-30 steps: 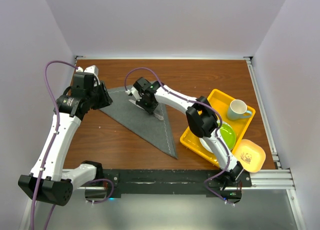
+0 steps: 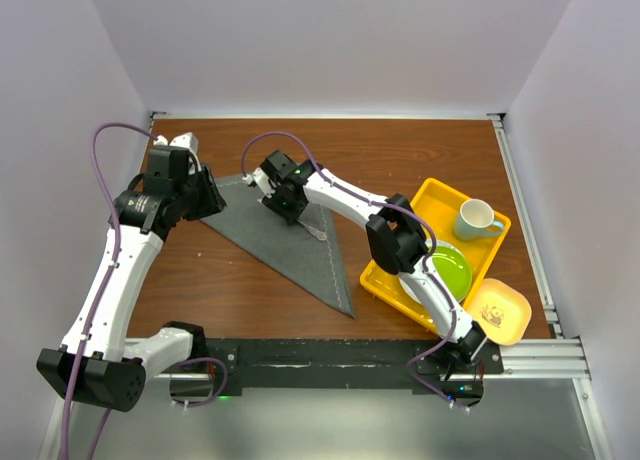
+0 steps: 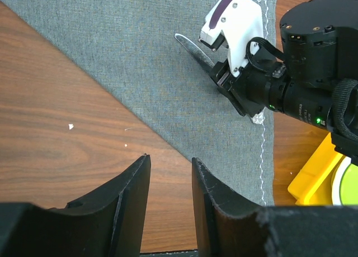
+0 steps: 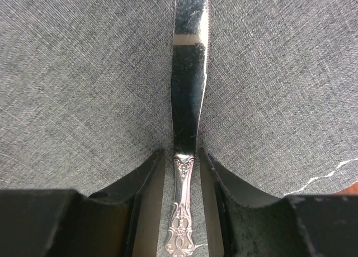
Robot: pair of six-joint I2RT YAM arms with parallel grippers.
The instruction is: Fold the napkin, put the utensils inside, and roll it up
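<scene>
A grey napkin [image 2: 270,240], folded into a triangle, lies on the wooden table. A silver knife with an ornate handle [image 4: 183,206] rests on it, running vertically through the right wrist view. My right gripper is low over the knife, fingers part open on either side of it near where handle meets blade; whether they touch it I cannot tell. In the left wrist view its body covers part of the knife. My left gripper hangs above the table's left side with its fingers apart and nothing between them.
A yellow tray [image 2: 431,188] on the right holds a mug [image 2: 474,216] and green and white plates [image 2: 452,270]. A small peach dish [image 2: 502,310] is beside it at the front right. Bare table shows behind the napkin and at the front left.
My right gripper has shifted a little over the knife, up and left. The left arm and napkin look unchanged.
</scene>
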